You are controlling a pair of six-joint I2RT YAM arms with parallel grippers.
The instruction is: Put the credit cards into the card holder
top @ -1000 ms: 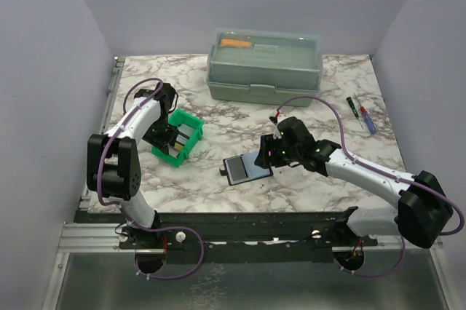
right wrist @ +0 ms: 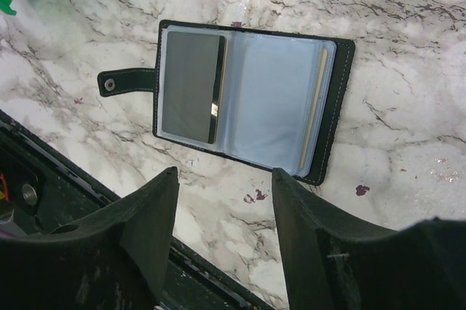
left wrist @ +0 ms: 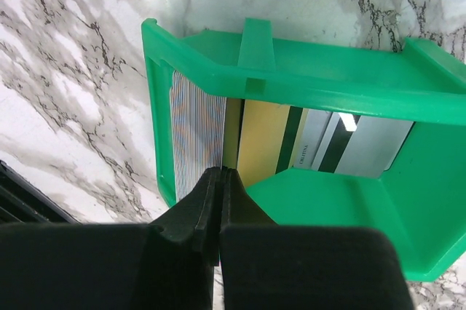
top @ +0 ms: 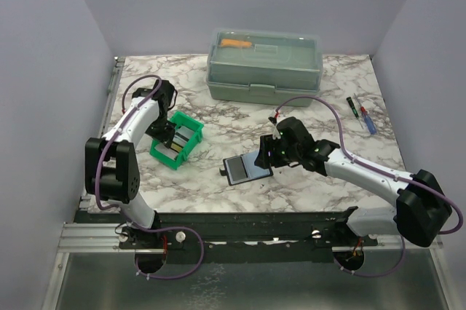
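A green basket [left wrist: 411, 226] at the left holds several cards; in the left wrist view a stack of white cards seen edge-on, a yellow card [left wrist: 262, 139] and a silver-white card [left wrist: 375, 146] show. My left gripper points down into it, fingers closed together, tips by the stack's edge. No card is visible between them. The open card holder [right wrist: 244, 99] lies flat, its left pocket holding a dark card [right wrist: 191, 86], its clear right sleeve [right wrist: 269, 102] facing up. Above its near edge my right gripper stands open with nothing between its fingers.
A large lidded grey-green box [top: 263, 70] stands at the back. Two screwdrivers [top: 365, 115] lie at the far right. Bare marble is free between the basket and the holder, and in front of the box.
The left arm has shifted slightly leftward, its tip staying over the basket. The basket sits a touch nearer the front and further left than a second ago. The right arm and the holder are unmoved.
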